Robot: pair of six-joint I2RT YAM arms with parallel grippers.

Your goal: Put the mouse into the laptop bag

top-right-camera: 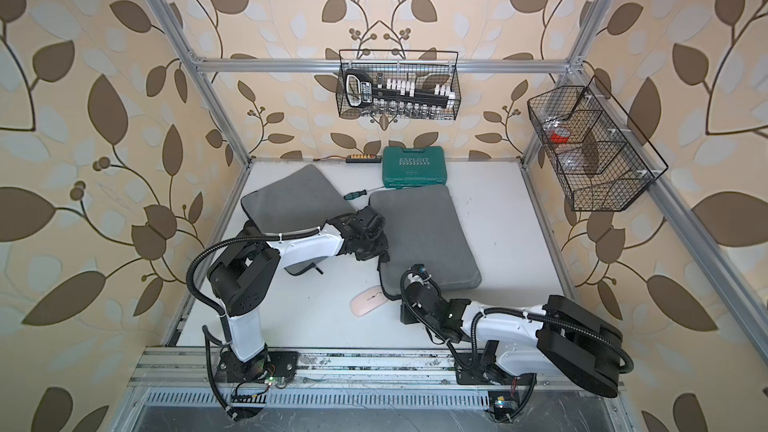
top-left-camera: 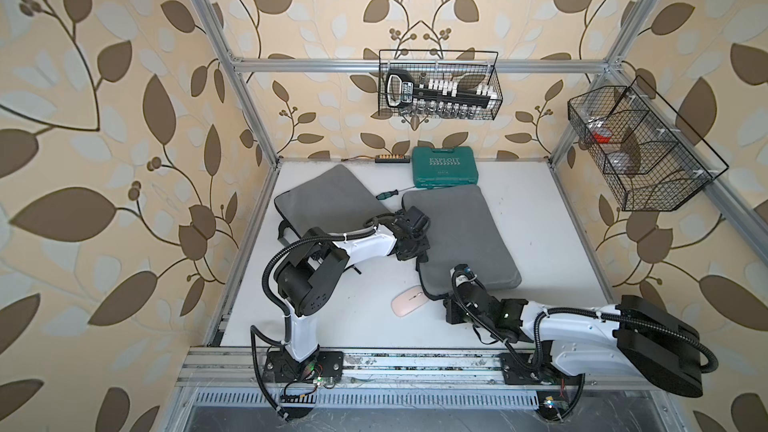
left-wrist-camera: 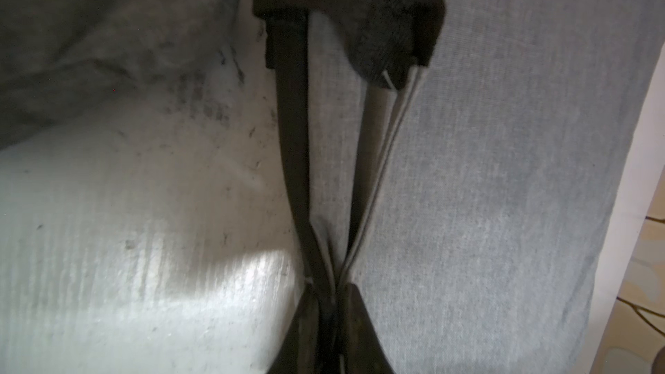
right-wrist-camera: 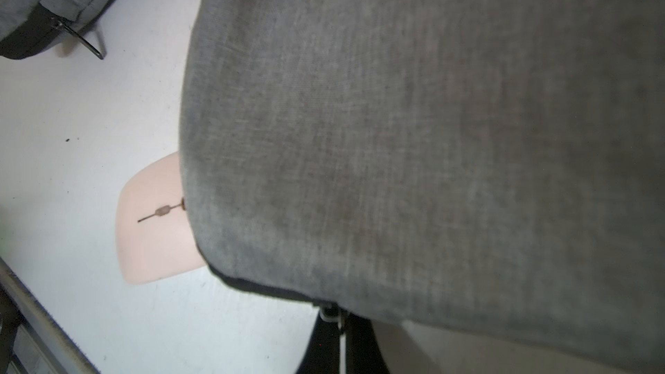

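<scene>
A pink mouse point(top-left-camera: 409, 301) lies on the white table at the front, beside the front-left corner of a grey laptop bag point(top-left-camera: 464, 232); in the right wrist view that bag partly hides the mouse point(right-wrist-camera: 152, 228). My left gripper is shut on a dark strap point(left-wrist-camera: 291, 117) at the bag's left side. My right gripper is shut at the bag's front edge, where a small metal zipper part shows at its tips; I cannot see clearly that it grips it.
A second grey bag point(top-left-camera: 328, 192) lies at back left. A green case point(top-left-camera: 444, 166) and a screwdriver point(top-left-camera: 389, 193) are at the back. Wire baskets point(top-left-camera: 440, 88) hang on the walls. The table's right strip point(top-left-camera: 544, 232) is clear.
</scene>
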